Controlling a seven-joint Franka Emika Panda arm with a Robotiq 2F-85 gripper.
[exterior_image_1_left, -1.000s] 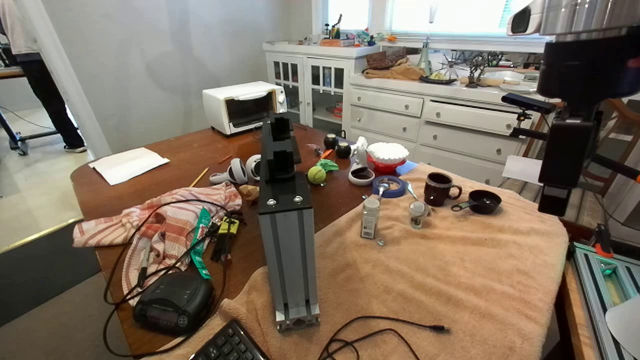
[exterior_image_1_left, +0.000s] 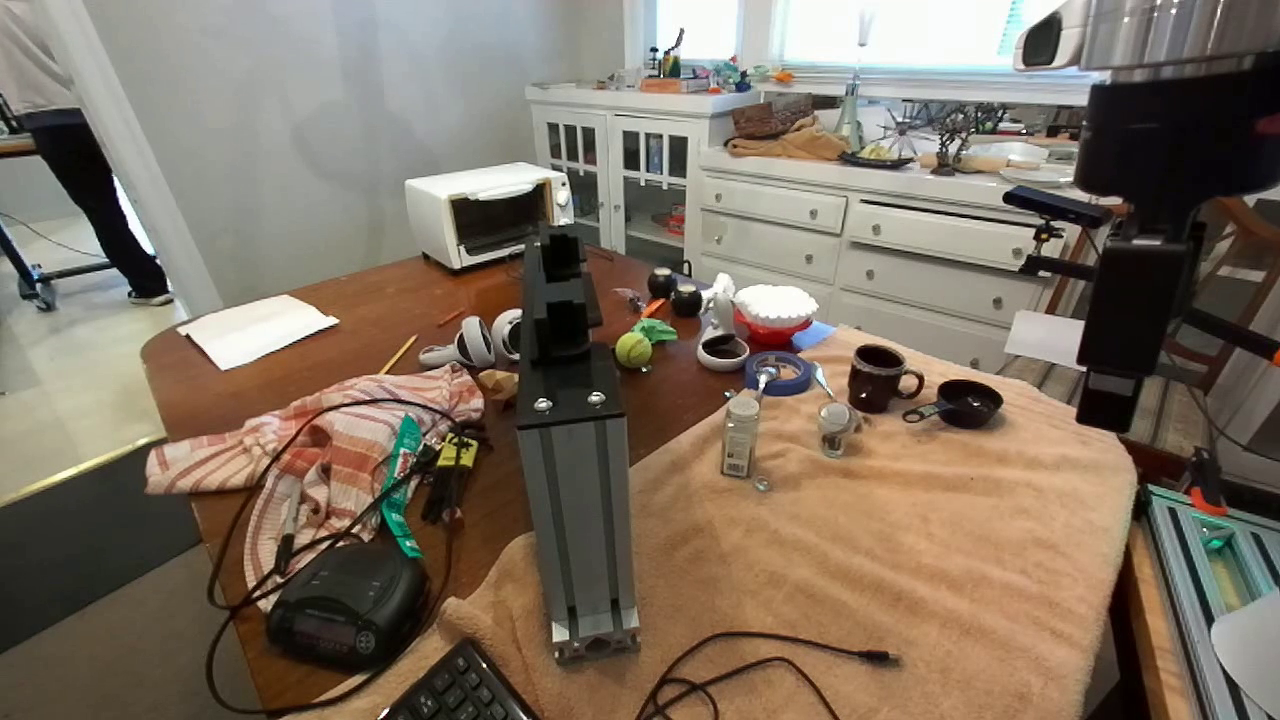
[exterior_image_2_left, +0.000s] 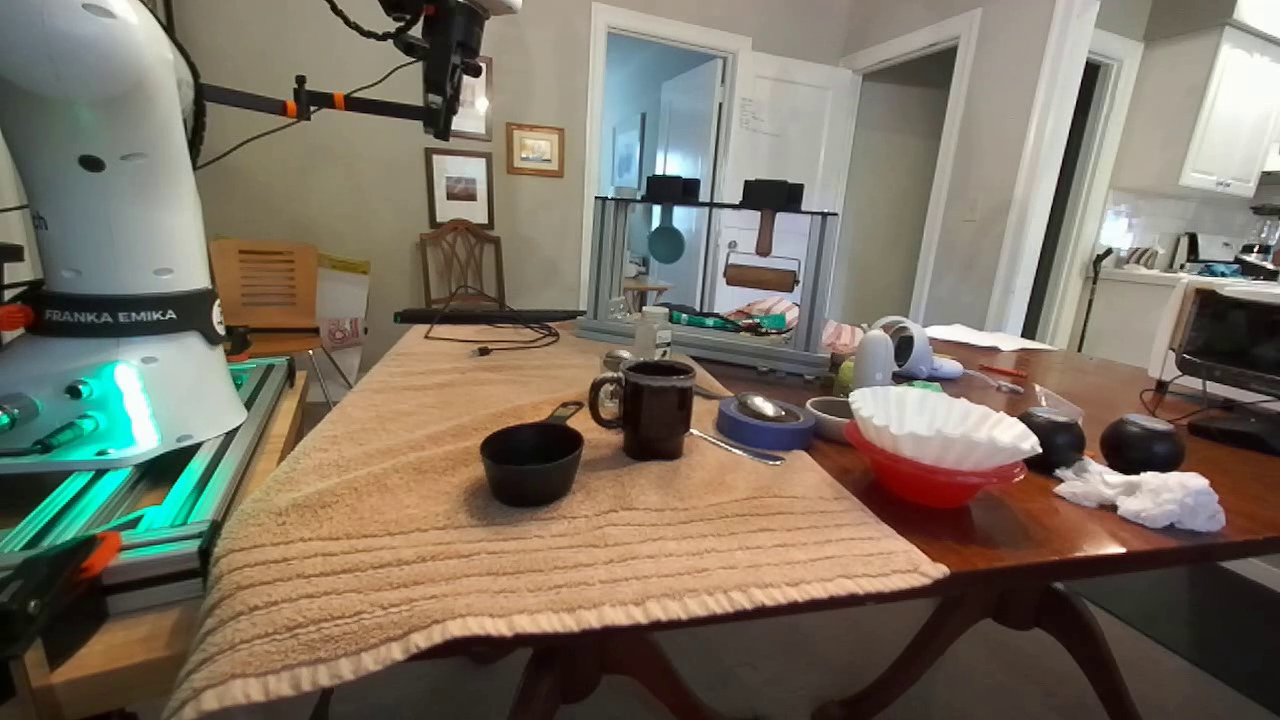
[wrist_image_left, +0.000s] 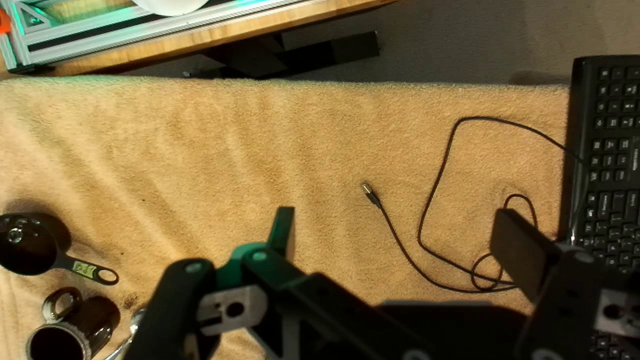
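Note:
High over the towel-covered table, my gripper is open, its two fingers wide apart with only towel and cable visible below the gap. In the first exterior view the gripper (exterior_image_1_left: 1106, 402) hangs at the upper right, well clear of everything on the table. A black measuring cup (exterior_image_2_left: 531, 466) rests on the tan towel (exterior_image_2_left: 396, 540), beside a dark brown mug (exterior_image_2_left: 659, 412). The wrist view has the measuring cup (wrist_image_left: 30, 243) and mug (wrist_image_left: 57, 342) at lower left. A black cable (wrist_image_left: 432, 198) lies loosely coiled on the towel by a black keyboard (wrist_image_left: 612, 150).
A metal rack (exterior_image_1_left: 582, 516) with a black top stands mid-table. Near it are a glass shaker (exterior_image_1_left: 740, 438), blue tape (exterior_image_1_left: 780, 374) and a red bowl (exterior_image_2_left: 930, 478) holding white paper filters (exterior_image_2_left: 942, 422). Much of the towel on the robot's side is bare.
The arm and the table objects look unmoved. Only the person at the far left has shifted slightly.

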